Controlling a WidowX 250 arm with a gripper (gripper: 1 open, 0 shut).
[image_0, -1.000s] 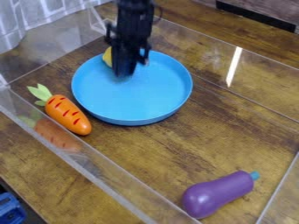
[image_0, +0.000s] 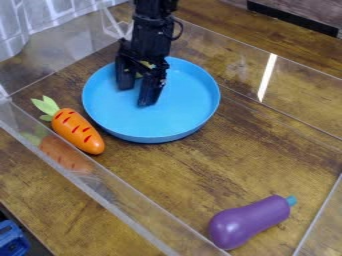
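Note:
My black gripper (image_0: 139, 75) is lowered over the upper left part of a blue plate (image_0: 154, 113), its fingers open. A small yellowish thing is partly visible behind it, mostly hidden by the gripper. An orange toy carrot (image_0: 76, 129) with a green top lies just left of the plate. A purple toy eggplant (image_0: 250, 219) lies at the lower right, well apart from the plate.
Clear walls with bright edges run around the wooden surface (image_0: 201, 175). The middle and right of the surface are bare except for the plate and the eggplant. A blue object (image_0: 10, 240) sits outside at the lower left corner.
Over the last second my gripper has come down onto the plate's upper left, covering most of the yellow thing there. The carrot and eggplant have not moved.

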